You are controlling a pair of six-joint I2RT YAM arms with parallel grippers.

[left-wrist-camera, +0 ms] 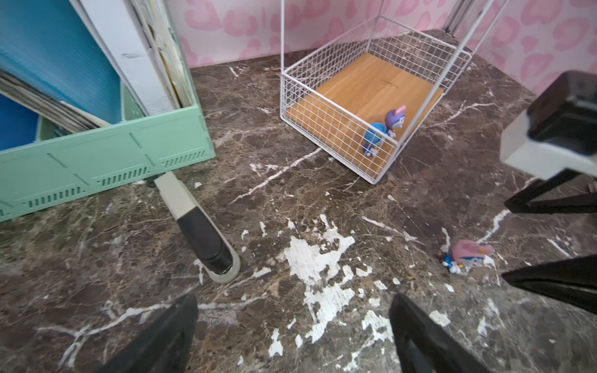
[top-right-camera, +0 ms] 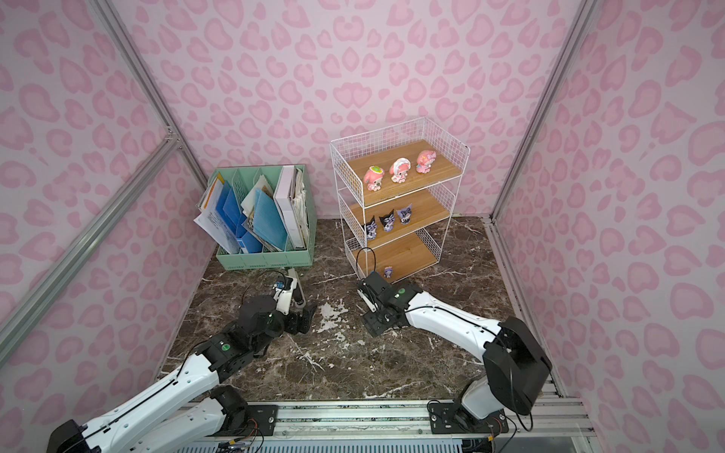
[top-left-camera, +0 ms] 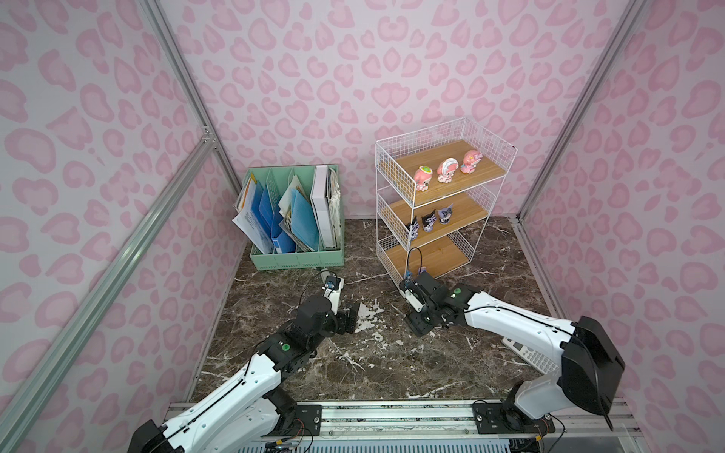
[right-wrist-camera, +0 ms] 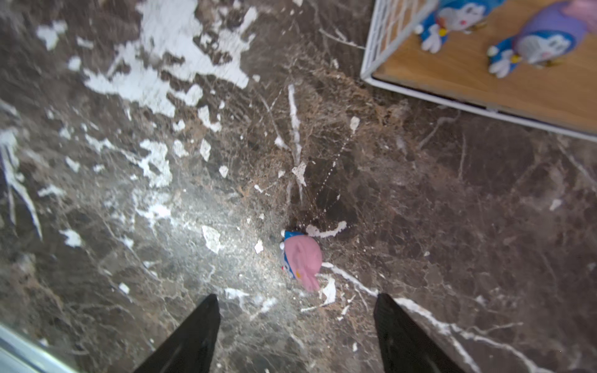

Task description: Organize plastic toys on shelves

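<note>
A pink-and-blue figurine lies on the marble table; my open right gripper is over it, nothing between its fingers, the figurine just beyond the fingertips in the right wrist view. Two blue figurines (right-wrist-camera: 534, 43) sit on the bottom shelf (right-wrist-camera: 472, 99) near its left front corner. The middle shelf holds dark purple figurines (top-right-camera: 387, 219) in a row; the top shelf holds pink figurines (top-right-camera: 399, 168). My left gripper stands open over the table at left, empty.
A green organizer (left-wrist-camera: 155, 143) full of folders stands at back left. A grey-and-black elongated object (left-wrist-camera: 202, 236) lies in front of it. The white wire rack stands at back right, with bare table in front and to its sides. A light keypad-like object (top-left-camera: 528, 352) lies at far right.
</note>
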